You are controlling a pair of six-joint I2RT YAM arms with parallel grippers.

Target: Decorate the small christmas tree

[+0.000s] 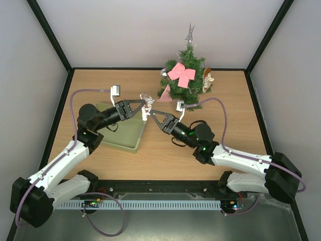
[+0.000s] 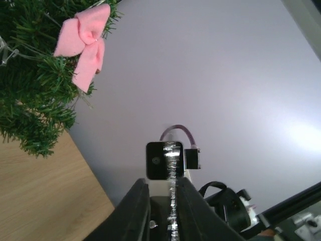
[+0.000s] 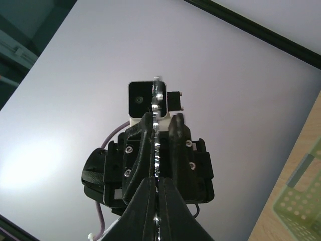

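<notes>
A silver glittery ornament (image 1: 147,108) is held between both grippers at mid-table, appearing edge-on as a thin strip in both wrist views. My left gripper (image 1: 141,105) is at the ornament's upper left; its fingers (image 2: 130,216) flank the strip, their grip unclear. My right gripper (image 1: 153,114) is at its lower right, shut on it, the strip (image 3: 156,125) running up from between the fingertips. The small tree (image 1: 188,90), with pink bows (image 1: 181,74) and a silver star (image 1: 189,35) on top, stands behind.
A green bin (image 1: 125,140) sits under the left arm. Bare wood table (image 1: 235,110) lies right of the tree and along the front.
</notes>
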